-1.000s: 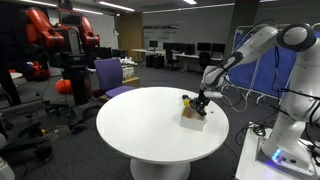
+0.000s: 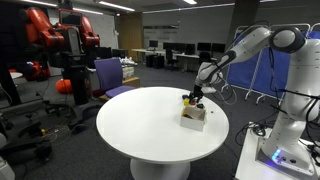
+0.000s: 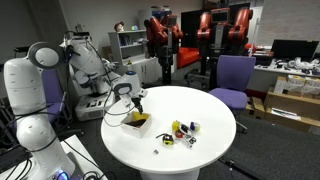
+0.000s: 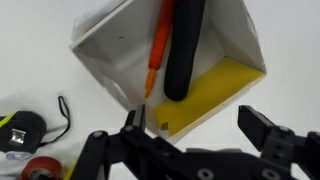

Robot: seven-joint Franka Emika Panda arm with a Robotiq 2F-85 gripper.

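A small white box [image 2: 192, 122] stands on the round white table, toward the arm's side. Inside it, in the wrist view, lie an orange tool or pen [image 4: 160, 38], a long black object [image 4: 183, 52] and a flat yellow piece [image 4: 212, 92]. My gripper hangs open above the box, one finger to each side of its lower corner. No object shows between the fingers. In exterior view 2 the gripper [image 3: 134, 105] is over the box [image 3: 138, 131], its fingers pointing down.
Outside the box, a black tape measure [image 4: 22, 131] and a red item [image 4: 42, 168] lie close by. Several small coloured objects [image 3: 185, 132] are grouped beside the box. Much of the round table [image 2: 140, 118] is bare.
The arm has risen, lifting the gripper from low at the box to above it. The box appears to stand in the same place.
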